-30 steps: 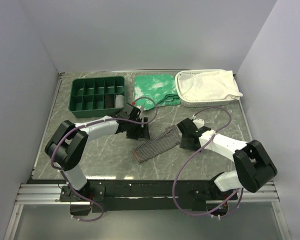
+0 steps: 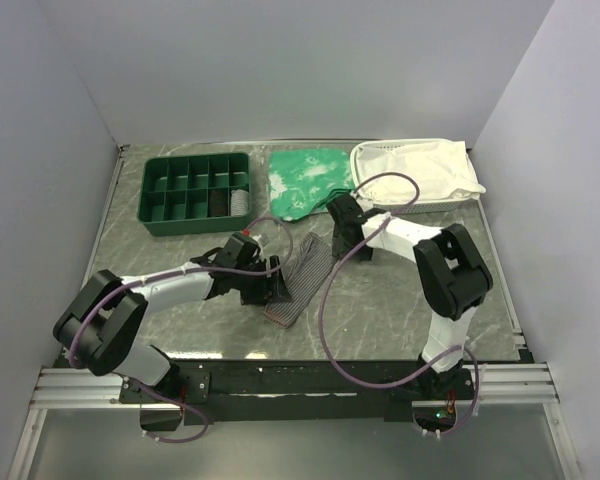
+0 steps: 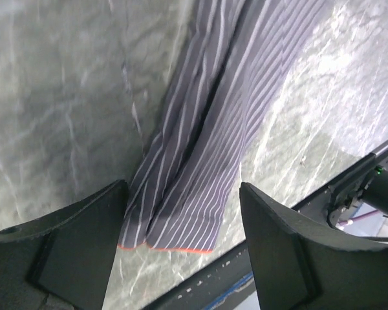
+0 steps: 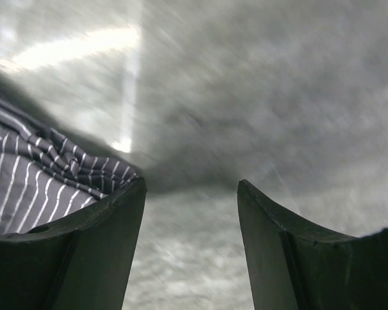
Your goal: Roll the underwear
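Observation:
The grey striped underwear (image 2: 310,280) lies folded lengthwise in a long strip, slanting from near the front edge up toward the back right. In the left wrist view its orange-edged end (image 3: 181,226) lies between the parted fingers of my left gripper, which is low at that near end. My right gripper stands open at the far end, its left finger against the cloth's rumpled edge (image 4: 84,168), with bare table between the fingers.
A green divided organiser (image 2: 165,195) stands at the back left, a green cloth (image 2: 305,175) at the back middle, a white basket (image 2: 410,203) with white cloths at the back right. The front right of the table is clear.
My left gripper has come down and toward the front onto the near end. My right gripper has moved back and left, and the underwear now slants more steeply.

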